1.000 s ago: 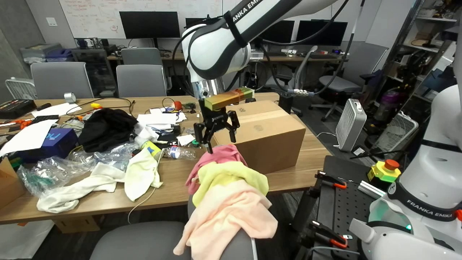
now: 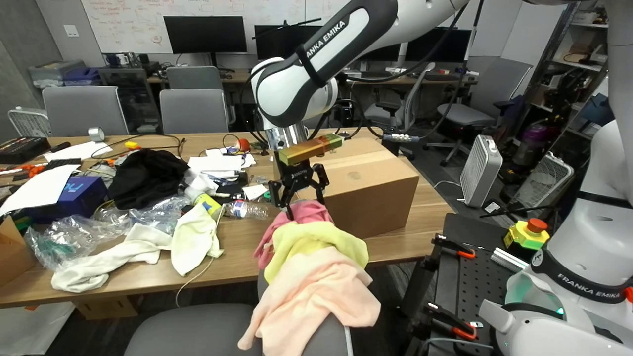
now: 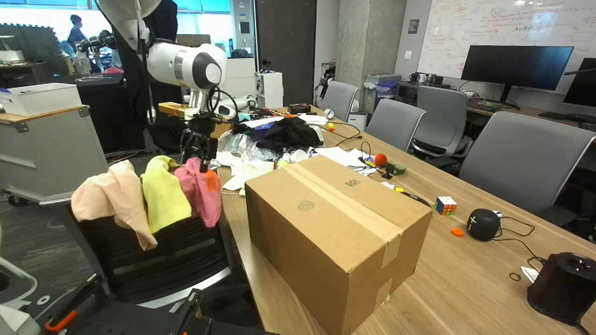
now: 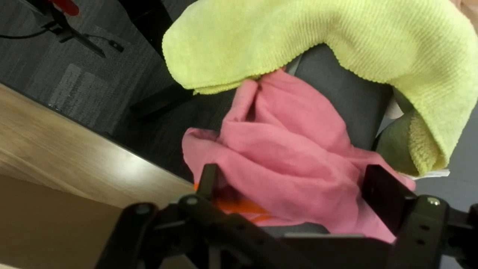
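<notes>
A pink cloth (image 2: 268,237) hangs over the back of a grey chair, beside a yellow cloth (image 2: 317,237) and a peach cloth (image 2: 314,296). My gripper is open, its fingers on either side of the bunched pink cloth (image 4: 291,166) in the wrist view. In exterior view 2 the gripper (image 3: 195,159) reaches down to the top of the pink cloth (image 3: 204,192), which has an orange patch. Whether the fingers touch the fabric cannot be made out. The yellow cloth (image 4: 358,40) curves above the pink one in the wrist view.
A large cardboard box (image 3: 329,223) stands on the wooden table (image 3: 447,279) close to the gripper. White cloths (image 2: 194,240), a bottle (image 2: 246,209), plastic wrap and a black cloth (image 2: 145,178) crowd the table's left part. Dark floor shows between chair and table.
My gripper has come down onto the top of the pink cloth, its fingers still open. The cloths stay draped over the chair.
</notes>
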